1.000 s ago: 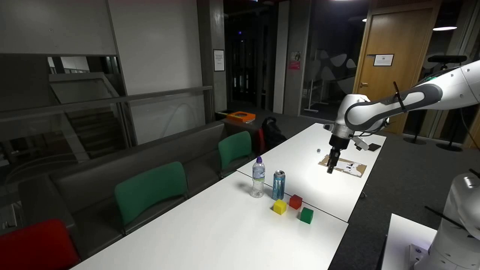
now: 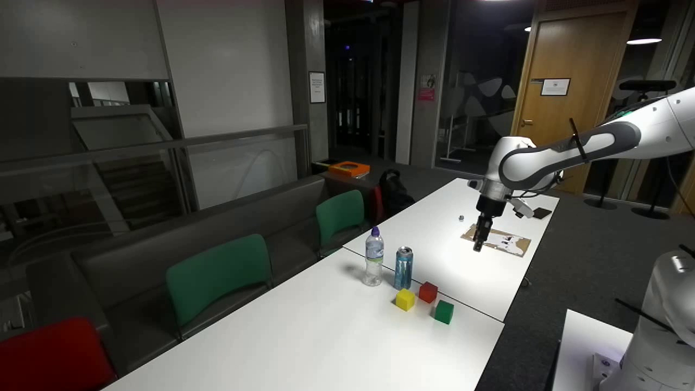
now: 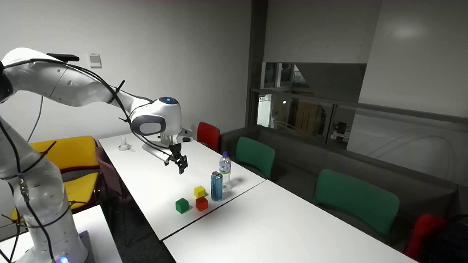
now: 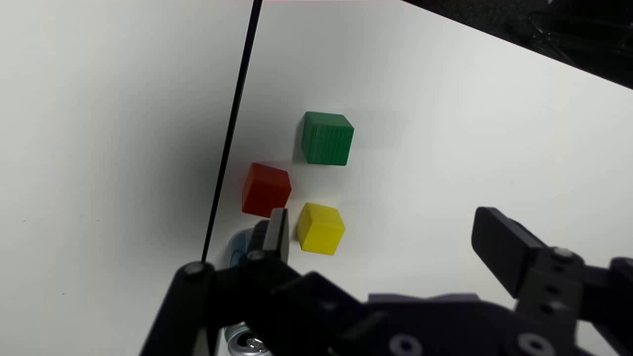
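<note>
My gripper is open in the wrist view, its two fingers wide apart with the yellow cube between them. A green cube (image 4: 327,139), a red cube (image 4: 265,190) and a yellow cube (image 4: 321,229) lie apart from one another on the white table, close to its dark seam. The left finger (image 4: 276,232) partly covers a blue can (image 4: 238,244) in that view. Exterior view 2 shows the gripper (image 3: 178,164) above the table, clear of the cubes. The can (image 3: 216,186) stands upright beside a clear bottle (image 3: 225,168) with a purple cap.
A dark seam (image 4: 231,127) runs between the two tabletops. In exterior view 1, a flat brown-edged board (image 2: 519,246) lies on the table near the arm. Green chairs (image 2: 221,277) line the far side. Much of the near tabletop (image 2: 293,339) is bare.
</note>
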